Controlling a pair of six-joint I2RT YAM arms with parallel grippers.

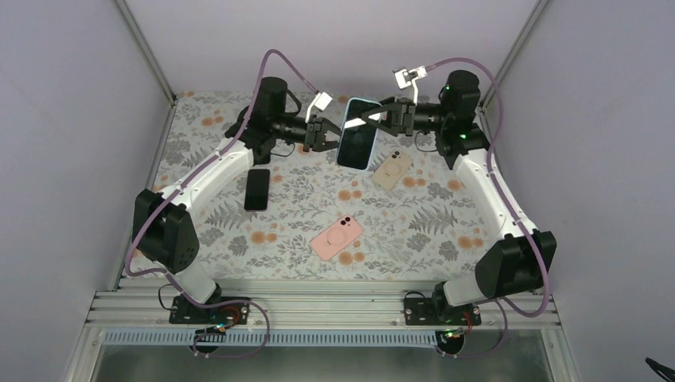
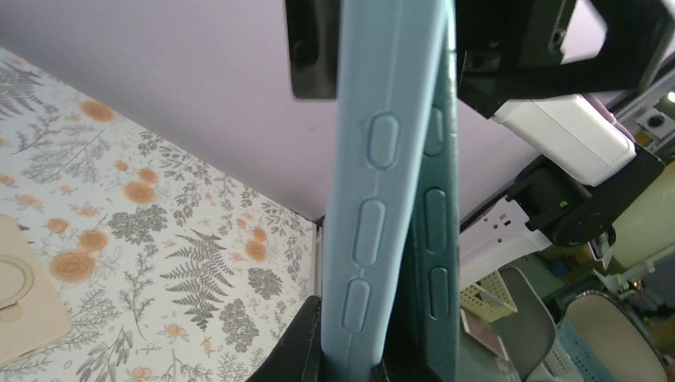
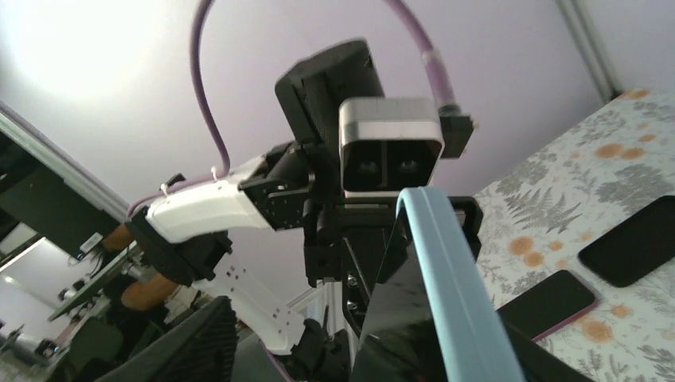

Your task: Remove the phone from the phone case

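Held in the air between the arms is a light blue phone case (image 1: 338, 151), its dark screen side facing up. The phone (image 1: 357, 150) shows as the black face framed by the blue rim. My left gripper (image 1: 339, 137) is shut on the left edge of the case; in the left wrist view the case's side wall with its button bumps stands between the dark fingers. My right gripper (image 1: 366, 118) stands open over the upper right part, its fingers spread to either side of the case. Whether they touch it cannot be told.
On the floral mat lie a pink phone (image 1: 336, 237), a beige phone (image 1: 392, 169) below the held case, and two dark phones (image 1: 256, 189) at the left. The mat's front right is clear.
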